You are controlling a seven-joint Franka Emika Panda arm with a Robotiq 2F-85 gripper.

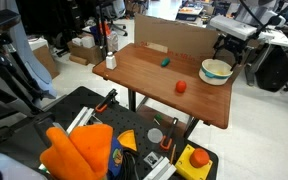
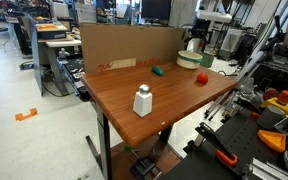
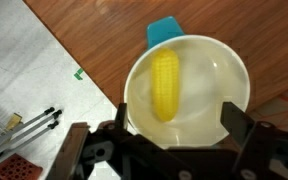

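Observation:
A cream-white bowl (image 1: 216, 70) stands near the back right of the wooden table. The wrist view shows an elongated yellow object (image 3: 165, 85) lying inside the bowl (image 3: 199, 75), with a teal piece (image 3: 164, 31) sticking out at its rim. My gripper is above the bowl, its dark fingers (image 3: 106, 137) spread wide apart. Nothing shows held between them, and the yellow object lies beyond the gap, toward the top of the wrist view. In exterior view 1 the gripper (image 1: 231, 49) hangs just over the bowl; the yellow object is hidden there.
A red ball-like object (image 1: 181, 86), a small green object (image 1: 165, 62) and a white bottle-like item (image 2: 142, 101) stand on the table (image 1: 144, 75). A brown cardboard panel (image 2: 134, 46) borders its back. The table's middle is mostly clear.

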